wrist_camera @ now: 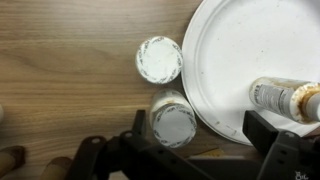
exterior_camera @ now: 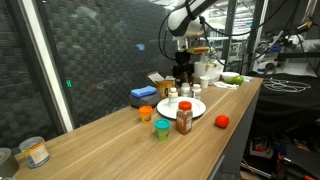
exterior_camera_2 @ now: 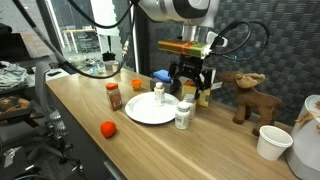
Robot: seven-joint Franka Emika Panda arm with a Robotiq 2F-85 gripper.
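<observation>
My gripper is open, pointing down over the wooden counter beside the white plate (wrist_camera: 212,65). Between its fingers in the wrist view is the round cap of a small bottle (wrist_camera: 174,125), nearer the left finger (wrist_camera: 127,152); nothing is clamped. A second white-capped bottle (wrist_camera: 159,60) stands just beyond it, close to the plate's rim. On the plate, towards the right finger, a labelled bottle (wrist_camera: 285,97) appears. From the second exterior view, two white bottles, one in front (exterior_camera_2: 183,116), stand by the plate below the gripper.
A red-lidded jar (exterior_camera: 184,117), a red round object (exterior_camera: 222,121), a green cup (exterior_camera: 162,128) and an orange cup (exterior_camera: 146,113) are around the plate. Behind the bottles stand a brown deer figure (exterior_camera_2: 251,96) and a white cup (exterior_camera_2: 272,142). The near-left counter is largely bare.
</observation>
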